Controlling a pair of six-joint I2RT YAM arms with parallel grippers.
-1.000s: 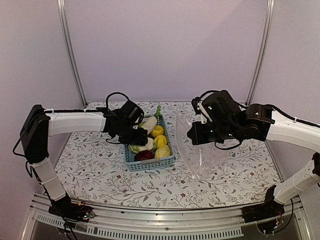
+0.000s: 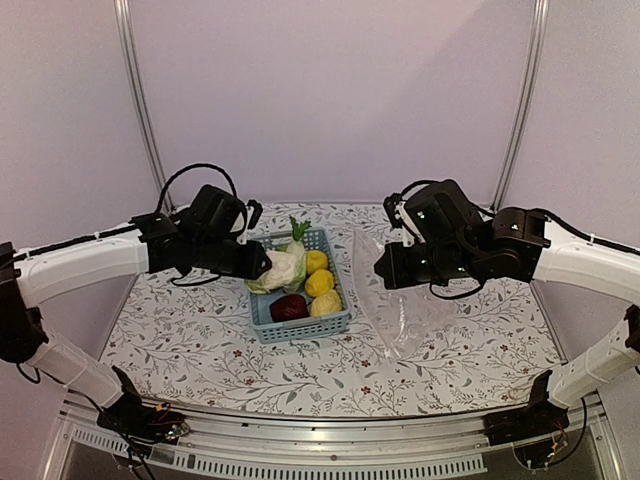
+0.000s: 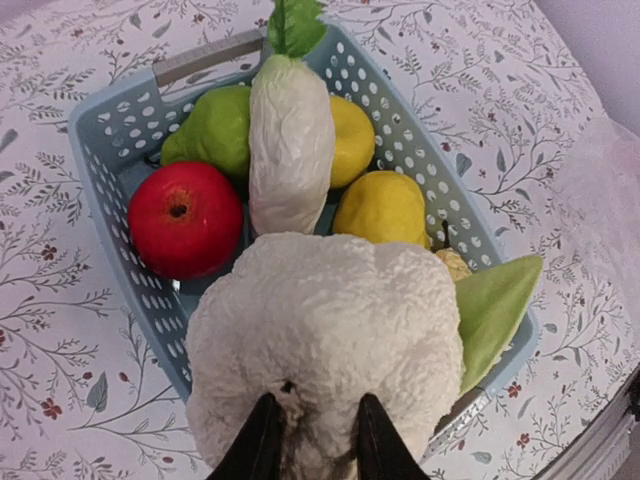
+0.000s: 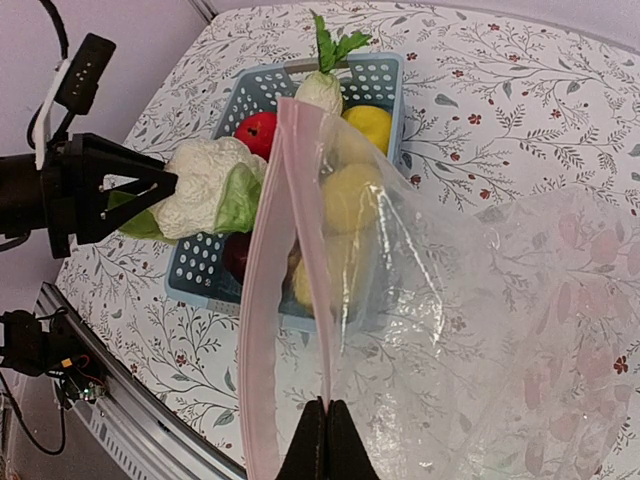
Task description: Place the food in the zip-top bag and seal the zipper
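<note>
My left gripper grips a white cauliflower (image 3: 325, 330) with pale green leaves, raised over the front-left of the blue basket (image 3: 95, 160). The basket holds a red fruit (image 3: 183, 215), a long white vegetable (image 3: 290, 150) with leaves, a green fruit (image 3: 205, 135), yellow fruits (image 3: 380, 205) and a dark red item (image 2: 288, 308). My right gripper is shut on the pink zipper edge of the clear zip top bag (image 4: 450, 330), which hangs right of the basket.
The patterned table (image 2: 180, 350) is clear left of and in front of the basket. Walls surround it at back and sides, with a metal rail (image 2: 300, 445) along the front.
My left gripper has risen and moved left, lifting the cauliflower up from among the basket's contents. The right arm and bag have stayed still.
</note>
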